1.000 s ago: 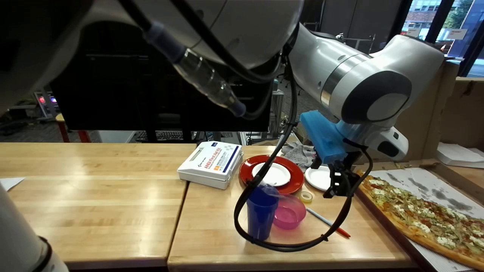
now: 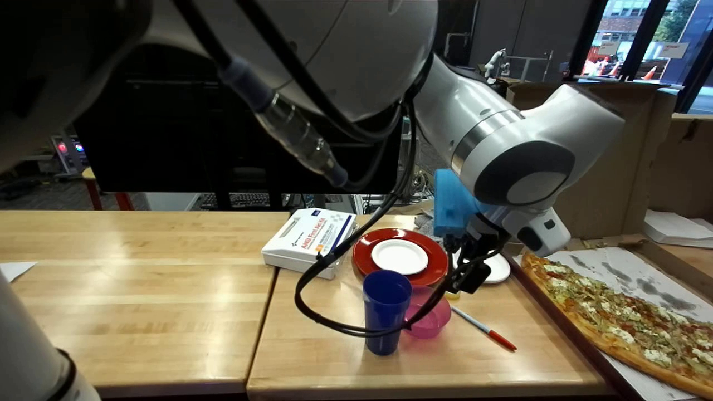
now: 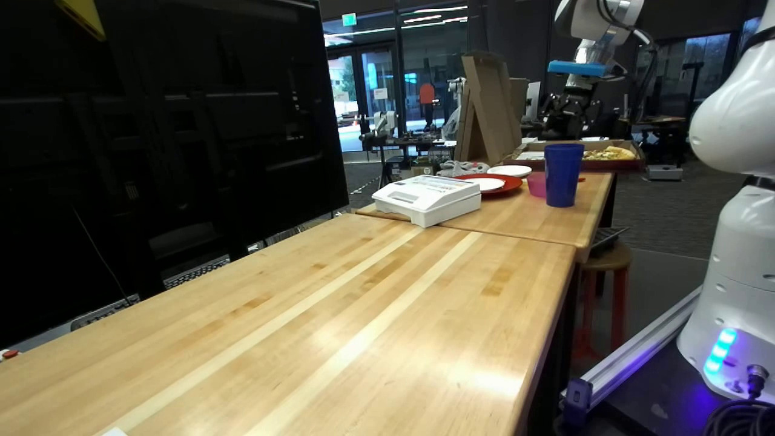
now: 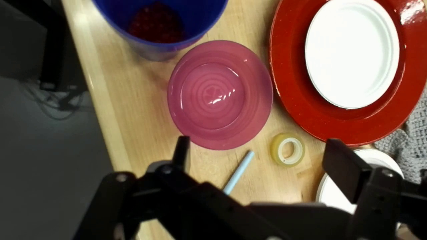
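Observation:
My gripper stands open above the table, with clear air between its two black fingers. Below and between them in the wrist view lie a roll of yellowish tape (image 4: 274, 149) and a light-blue pen (image 4: 239, 172), whose lower part is hidden by the gripper. A translucent pink bowl (image 4: 216, 134) sits just past the left fingertip. Beside the bowl is a tall blue cup (image 4: 136, 44) with something red inside. The red plate (image 4: 294, 102) carries a small white plate (image 4: 352, 54). Another white plate (image 4: 334, 196) is partly covered by the right finger.
Along the right of exterior view 1 rests an open box of pizza (image 2: 625, 324). A white first-aid kit (image 2: 311, 234) stands left of the red plate. Grey cloth (image 4: 400, 138) lies near the plates. The left table (image 2: 133, 301) is mostly bare; a table edge runs close to the cup.
In exterior view 1 the gripper has shifted left and turned, coming over the tape, which is now mostly hidden there. Its cable loop swung left. The objects on the table stay put.

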